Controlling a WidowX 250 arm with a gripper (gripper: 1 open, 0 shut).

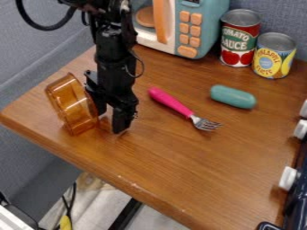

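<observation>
My black gripper [115, 110] hangs low over the left part of the wooden table, just right of an amber, see-through bowl [70, 103] that rests tilted on its side near the left edge. The fingertips are dark and open, with a gap between them.
Behind are a teal toy microwave [192, 27], a red can [239, 40] and a yellow can [274, 56]. A pink-handled fork [180, 110] and a teal cylinder [232, 96] lie right of me. A dark appliance [295, 202] lines the right edge. The front middle is clear.
</observation>
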